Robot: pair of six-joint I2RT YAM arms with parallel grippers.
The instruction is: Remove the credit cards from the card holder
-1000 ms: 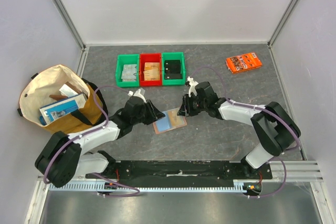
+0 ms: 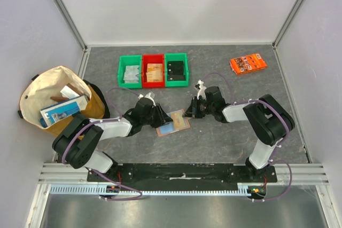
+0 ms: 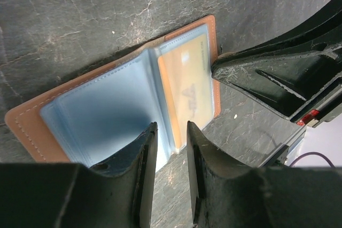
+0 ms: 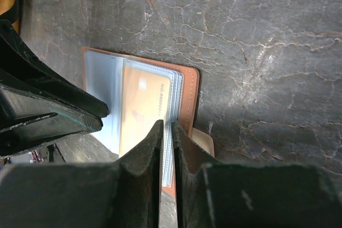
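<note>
The open card holder, brown with stitched edges, lies on the grey table between my arms. Its one side has bluish clear sleeves; on the other, a pale orange card shows through a clear sleeve. Over the holder my left gripper stands part open, with its fingertips a little apart and nothing visible between them. At the card side's outer edge, my right gripper has only a narrow gap between its fingertips. Whether they touch the sleeve stack cannot be told.
Behind the holder are a green box with pale items, a red box with tan items, and another green box with dark items. A bag stands left; an orange packet lies back right.
My left gripper has moved rightward and slightly nearer the front, further over the holder. The right gripper has shifted slightly right. The holder looks unmoved.
</note>
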